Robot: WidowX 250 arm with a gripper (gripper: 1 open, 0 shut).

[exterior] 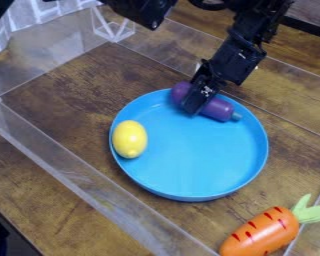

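My black gripper (198, 90) reaches down from the top, shut on a purple eggplant (219, 109) at the back of a blue plate (190, 170). The gripper covers part of the eggplant. A yellow oval object (129, 138) rests on the plate's left side.
An orange toy carrot (263, 233) with a green top lies at the lower right, off the plate. Clear tray walls run along the left and top left. Bare wooden surface (63, 85) is free at the left.
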